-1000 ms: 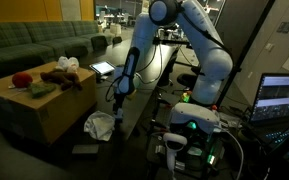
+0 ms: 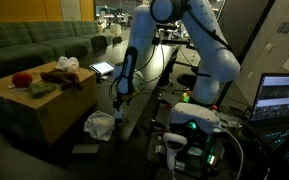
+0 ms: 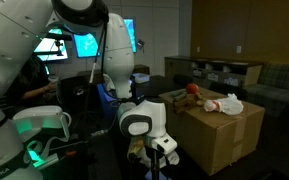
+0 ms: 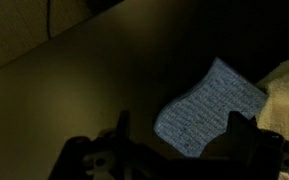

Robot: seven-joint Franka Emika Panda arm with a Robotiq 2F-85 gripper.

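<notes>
A blue-grey piece of cloth (image 4: 212, 108) lies on the dark surface in the wrist view, with a beige cloth (image 4: 286, 95) at its right. My gripper is open, its dark fingers apart at the bottom of that view, and the blue-grey cloth shows between and beyond them. Nothing is held. In the first exterior view the gripper (image 2: 121, 101) points down above the low dark surface, near a whitish crumpled cloth (image 2: 99, 125). In the second exterior view the robot's white wrist (image 3: 149, 128) stands in front of a large cardboard box, its fingertips hard to make out.
The cardboard box (image 2: 46, 112) stands beside the arm, topped by a red item (image 2: 22, 79), a brown soft toy (image 2: 60, 77) and a white one (image 2: 68, 64). A flat dark object (image 2: 85, 149) lies nearer the camera. Screens and the robot's base occupy the right.
Over the last second the upper part of the arm has shifted a little to the right in the first exterior view, and its gripper has turned slightly. The cloths and box have stayed put.
</notes>
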